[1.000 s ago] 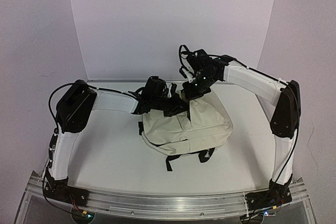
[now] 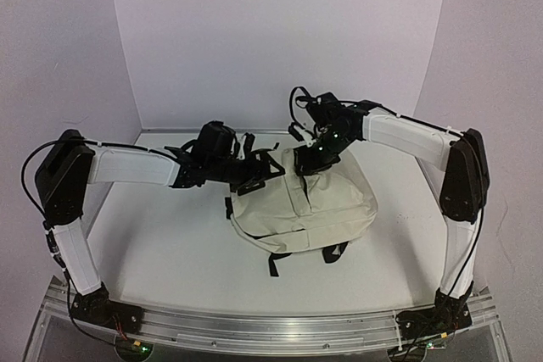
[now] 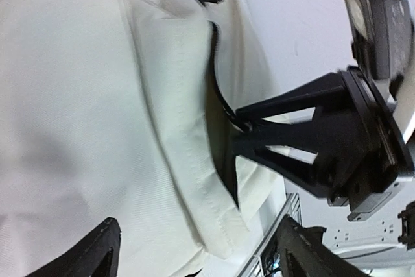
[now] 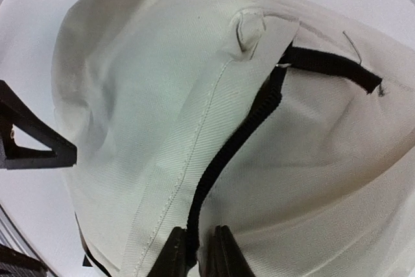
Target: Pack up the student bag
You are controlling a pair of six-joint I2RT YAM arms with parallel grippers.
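A cream bag (image 2: 331, 209) with black straps lies on the table, its pocket slit edged by a black zipper (image 4: 240, 131). My right gripper (image 2: 304, 165) reaches over from the right. In the right wrist view its fingers (image 4: 224, 251) are close together, pinching the zipper edge near the slit's lower part; the left wrist view shows the same fingers (image 3: 259, 137) meeting at that edge. Over the bag's left part, my left gripper stands wide open with nothing between its fingers. The slit gapes a little, and the pocket's inside is mostly hidden.
Black straps (image 2: 334, 252) stick out at the bag's front. White table (image 2: 170, 243) lies bare on both sides of the bag, with a metal rail (image 2: 271, 332) along the front edge. No loose items are visible on the table.
My left gripper has drawn back leftward from the slit, and its fingers now stand wide. The right gripper has shifted slightly down along the slit. The bag has hardly moved.
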